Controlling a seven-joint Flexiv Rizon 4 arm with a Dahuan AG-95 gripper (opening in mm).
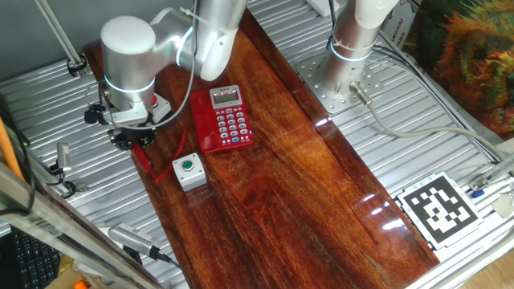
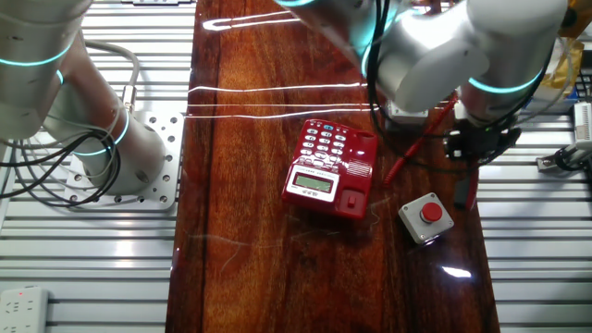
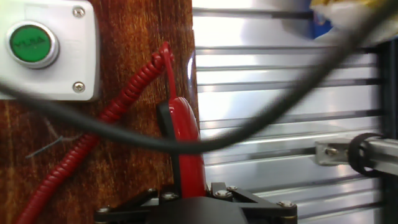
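The red telephone handset stands on its narrow side, its dark inner face turned left in the wrist view. My gripper is shut on it, a finger on either side, at the table's long edge. From the handset's end runs a coiled red cord. In exterior view 1 the gripper mostly covers the handset. The red telephone base, with keypad and display, lies on the table. How far the handset is off the wood is hard to judge.
A grey box with a green button sits close to the cord; exterior view 2 shows a red button on a similar box. Slatted metal borders the wooden table, whose near half is bare. A black cable crosses the wrist view.
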